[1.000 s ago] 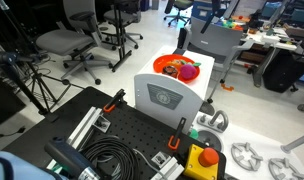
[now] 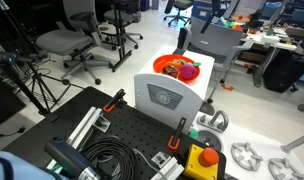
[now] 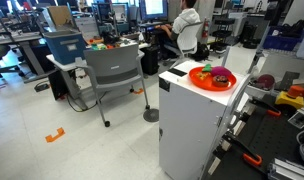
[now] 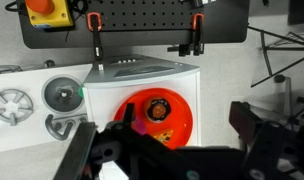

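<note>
On the white toy cabinet (image 2: pixel 168 96) lies a round red plate (image 4: pixel 176 108). The plate holds a brown ring-shaped piece (image 4: pixel 159 107), an orange wedge (image 4: pixel 165 136) and a magenta-purple item (image 2: pixel 189 72). In exterior view 2 the purple item (image 3: pixel 222 73) rises above the plate's rim. Part of it is hidden by a finger in the wrist view. My gripper hangs above the plate, its fingers wide apart to either side. Nothing is held between them. Only a dark part of the arm shows at the top of exterior view 1.
Beside the cabinet are a toy sink (image 4: pixel 62 94) with a faucet and a stove burner (image 4: pixel 12 105). A yellow box with a red button (image 2: pixel 203 161) stands on the dark perforated base, near coiled black cables (image 2: pixel 110 158). A grey chair (image 3: pixel 116 72) stands behind the cabinet.
</note>
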